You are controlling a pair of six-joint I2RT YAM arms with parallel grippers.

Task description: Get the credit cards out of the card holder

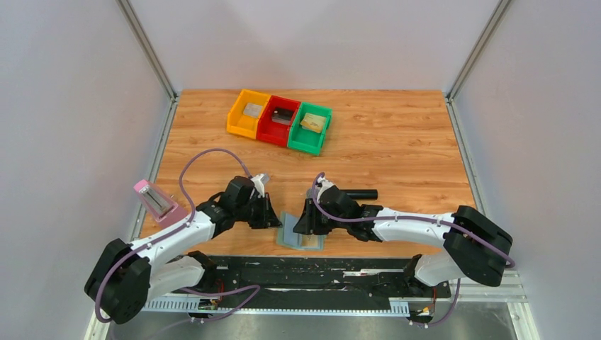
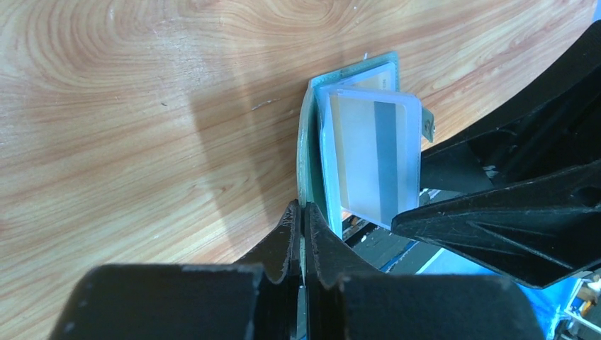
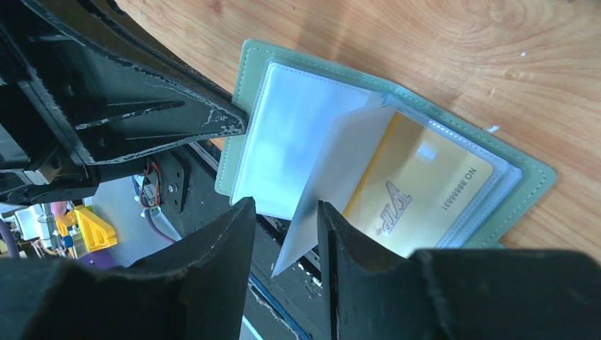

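Observation:
The pale green card holder [image 1: 312, 247] lies opened on the table near its front edge. My left gripper is shut on the thin green cover edge of the holder, which shows as a line between its fingertips. Over the holder's middle stands my right gripper, its fingers apart. A clear sleeve leaf [image 3: 333, 166] rises between those fingers, without visible contact on both sides. To its right, a gold card [image 3: 424, 180] sits in a sleeve. The left-hand sleeve [image 3: 301, 127] looks pale blue, and I cannot tell whether it holds a card.
At the back stand a yellow bin [image 1: 242, 126], a red bin [image 1: 266, 133] and a green bin [image 1: 306, 145], each with something inside. A black cylinder [image 1: 361, 194] lies behind the right gripper. A pink-ended object [image 1: 159, 202] is at the left. The table's right side is clear.

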